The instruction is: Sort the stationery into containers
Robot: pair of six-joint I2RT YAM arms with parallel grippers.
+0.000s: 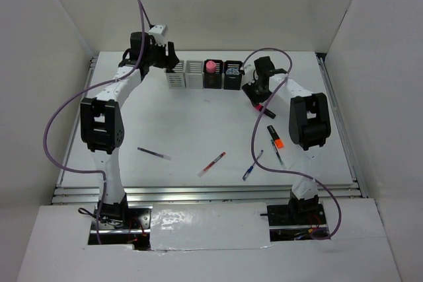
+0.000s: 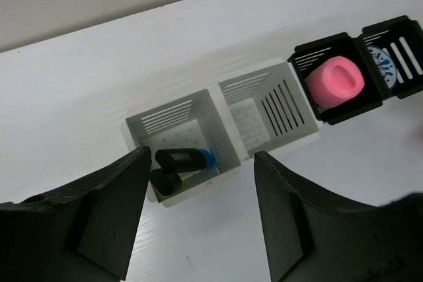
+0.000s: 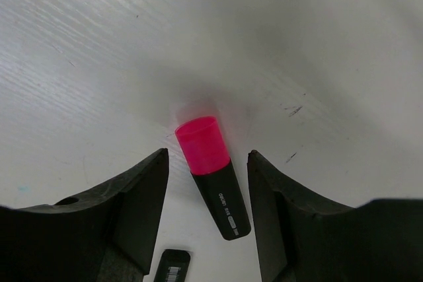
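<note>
My left gripper hangs open above the left white basket, which holds dark markers, one with a blue end. An empty white basket adjoins it; black baskets hold a pink object and a blue-and-white round object. My right gripper is part open above a pink-and-black marker lying on the table. An orange-and-black marker lies nearer the front, with several pens, among them a red one, a blue one and a dark one.
The four baskets stand in a row at the back of the white table. Its middle is clear. Walls rise at the back and both sides.
</note>
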